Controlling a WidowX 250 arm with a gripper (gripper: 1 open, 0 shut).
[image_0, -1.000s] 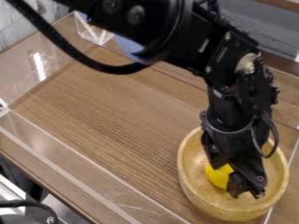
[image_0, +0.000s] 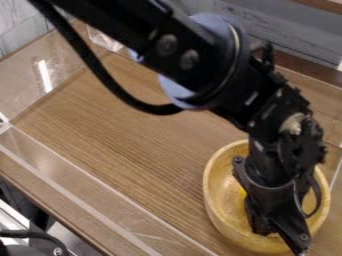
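The black robot arm comes down from the top of the camera view into a yellow bowl (image_0: 225, 208) at the lower right of the wooden counter. My gripper (image_0: 274, 225) sits low inside the bowl and covers much of it. A bit of yellow (image_0: 243, 198) shows at its left side, partly hidden. The fingers look closed, but whether anything is between the fingertips is hidden.
The wooden counter (image_0: 114, 140) is clear to the left of the bowl. A clear edge runs along its left and front, and a wall or ledge lies at the back right.
My gripper has moved down into the bowl. The yellow object seen inside the bowl a second ago is now mostly hidden behind it.
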